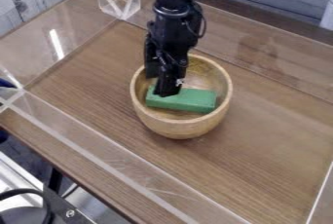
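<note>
A wooden bowl [188, 126] stands on the table in the middle of the view. A green block [192, 100] lies inside it. The black gripper [162, 82] reaches down from above into the bowl, at the left end of the block. Whether its fingers are open or shut, or touch the block, is hard to tell.
The wooden table [267, 160] is clear to the right of and around the bowl. Clear strips [124, 184] run along the near left edge, and a clear holder [117, 4] stands at the back left. Cables hang at the lower left.
</note>
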